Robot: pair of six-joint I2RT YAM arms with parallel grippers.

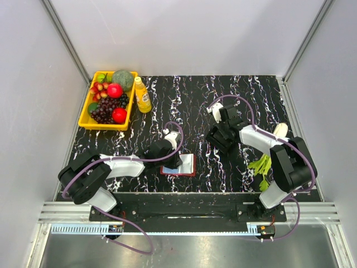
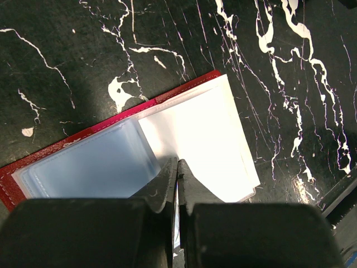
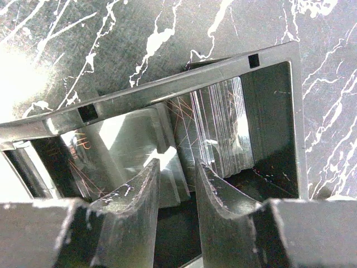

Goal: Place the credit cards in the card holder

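The red card holder [image 2: 83,134], lined with light blue and white sleeves, lies open at the front middle. My left gripper is shut over it, with nothing clear between its fingertips. A black compartment box [image 3: 281,111] at right of centre holds clear card-like stacks [image 3: 217,128]. My right gripper is over the box, part open, with its fingertips apart at the edge of the stacks and nothing visible gripped.
A yellow fruit basket [image 1: 85,120] and a yellow bottle [image 1: 142,97] stand at the back left. A leafy vegetable [image 1: 259,166] lies at the right. The back middle of the table is clear.
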